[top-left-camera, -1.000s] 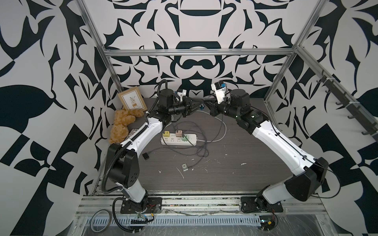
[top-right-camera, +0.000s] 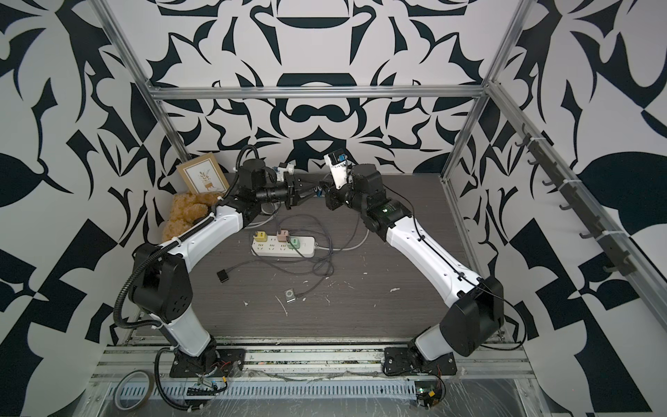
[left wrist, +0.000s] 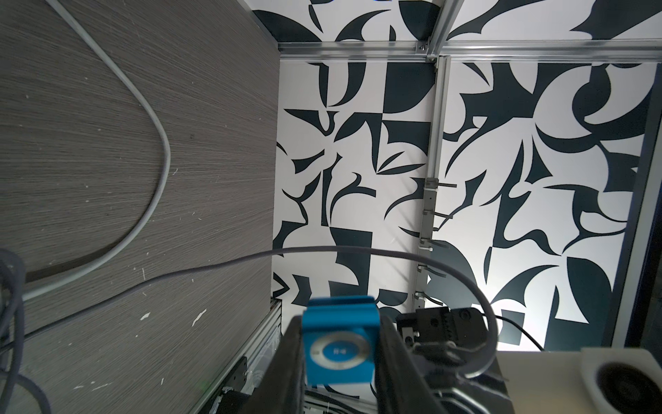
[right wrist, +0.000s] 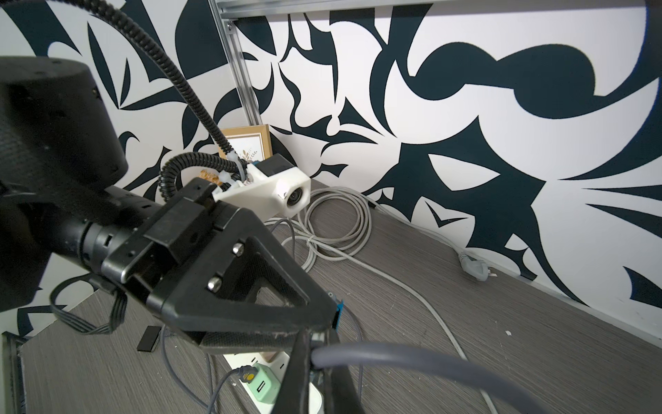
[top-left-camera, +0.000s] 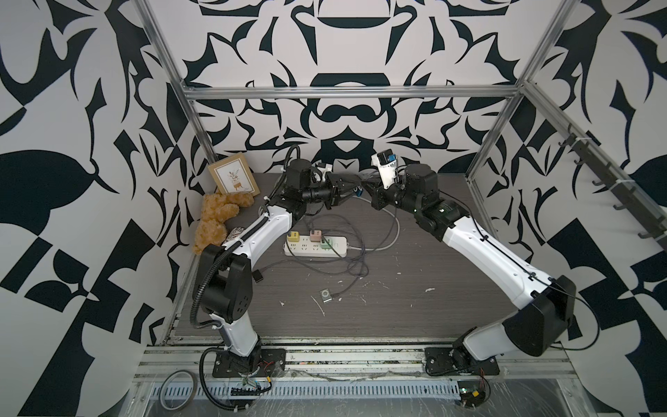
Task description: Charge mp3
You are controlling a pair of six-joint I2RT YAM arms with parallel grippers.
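A small blue mp3 player (left wrist: 338, 348), its round control pad showing, is pinched between the fingers of my left gripper. In the right wrist view only a blue sliver of the player (right wrist: 338, 314) shows past the left fingers. My right gripper is shut on the end of a grey charging cable (right wrist: 420, 365), whose cord arcs away to the right. The two grippers face each other, almost meeting above the table, in the top left view. The plug's tip is hidden, so I cannot tell whether it touches the player.
Below them lies a white power strip (top-left-camera: 337, 251) with yellow, pink and green adapters and tangled grey cords. A small silver mp3 player on a cord and a black plug (top-left-camera: 257, 276) are on the table. At the left sit a teddy bear (top-left-camera: 212, 215) and framed picture (top-left-camera: 234, 175). The table's right side is clear.
My left gripper and the player have shifted slightly right and down in the top left view, closer to the right gripper. The right arm has moved only a little.
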